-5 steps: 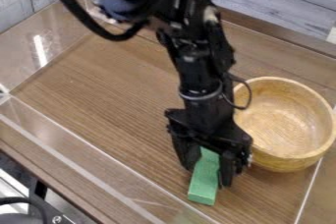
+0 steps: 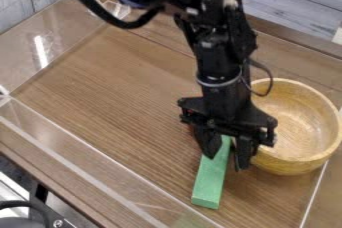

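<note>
The black gripper [image 2: 225, 142] hangs low over the wooden table, its fingertips at the upper end of a green bar [image 2: 209, 182] that lies lengthwise near the front. Whether the fingers are closed on the bar cannot be made out. A yellow bowl [image 2: 301, 132] sits to the right, partly behind the arm.
The left half of the table [image 2: 100, 112] is clear wood. A pale wall runs along the back right, and the table's edge crosses the lower left corner.
Over the last second the arm has shifted slightly and turned about the green bar's upper end.
</note>
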